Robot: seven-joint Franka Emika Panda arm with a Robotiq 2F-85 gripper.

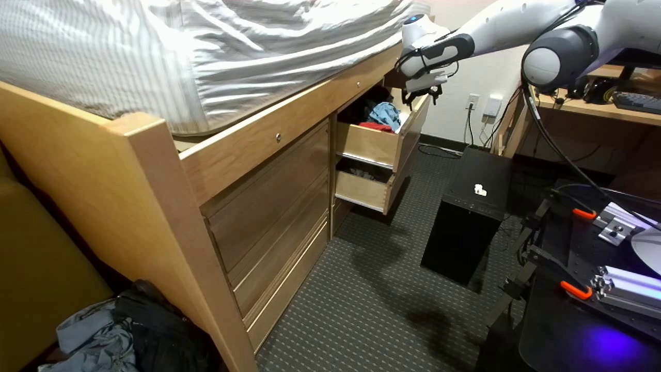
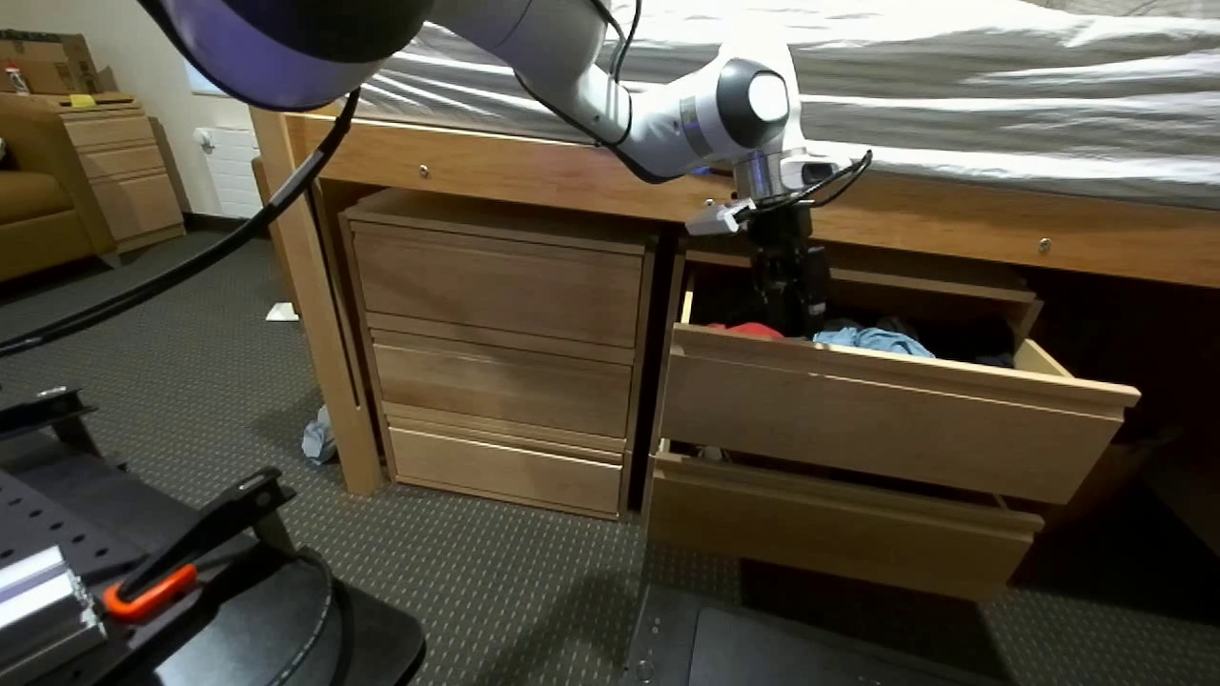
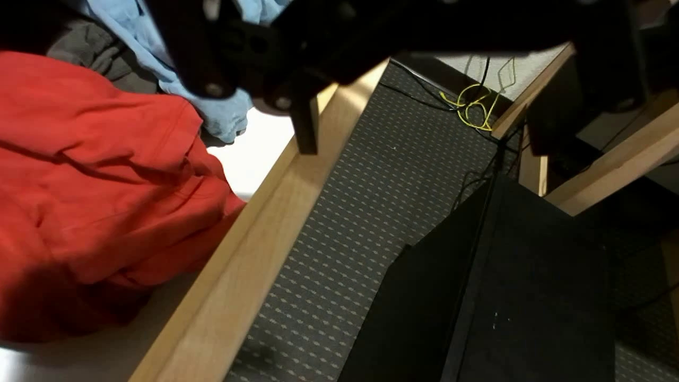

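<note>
My gripper (image 1: 421,100) hangs above the front edge of the pulled-out top drawer (image 1: 368,141), its two fingers apart. In the wrist view a wide gap lies between the fingers, with the wooden drawer edge, the floor and yellow and black cables seen through it. Inside the drawer lie a red cloth (image 3: 108,172) and a light blue cloth (image 3: 219,114), with dark cloth (image 3: 102,54) behind. In exterior view 2 the gripper (image 2: 797,309) overlaps the drawer opening, so its exact height over the clothes is hard to judge there.
A lower drawer (image 1: 362,190) stands partly open beneath the top one. The bed's wooden rail (image 2: 915,229) runs close above the drawers. A black box (image 1: 465,211) stands on the floor in front, with bare carpet (image 1: 347,297) between.
</note>
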